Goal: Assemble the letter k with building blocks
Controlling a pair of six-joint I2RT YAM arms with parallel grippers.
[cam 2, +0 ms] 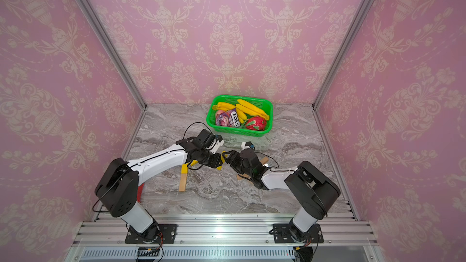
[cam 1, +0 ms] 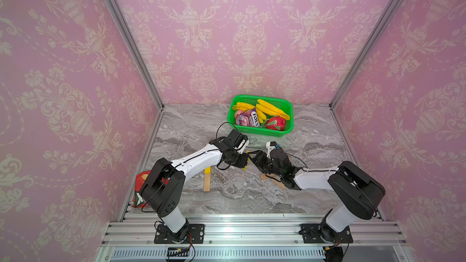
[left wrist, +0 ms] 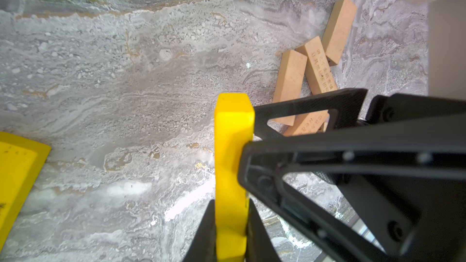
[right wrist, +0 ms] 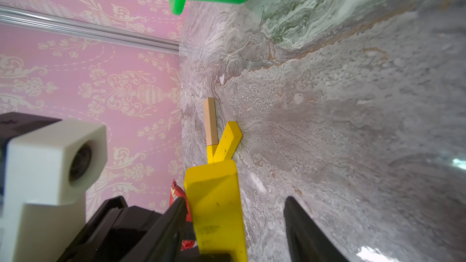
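Note:
My left gripper is shut on a yellow block (left wrist: 233, 145), whose long end sticks out beyond the fingers. My right gripper stands open, and in the right wrist view this block (right wrist: 213, 203) lies between its fingers, close to the left one with a gap to the right one. On the left of the table, a wooden block (cam 2: 183, 182) and a yellow block (cam 2: 184, 168) form an upright line. Against it leans a slanted yellow block (right wrist: 228, 140). The left arm partly hides this group in both top views.
Several loose wooden blocks (left wrist: 289, 75) lie under the right arm. At the back stands a green basket (cam 1: 260, 131) of toy fruit. A red bag (cam 1: 141, 184) lies at the left edge. The table's front middle is clear.

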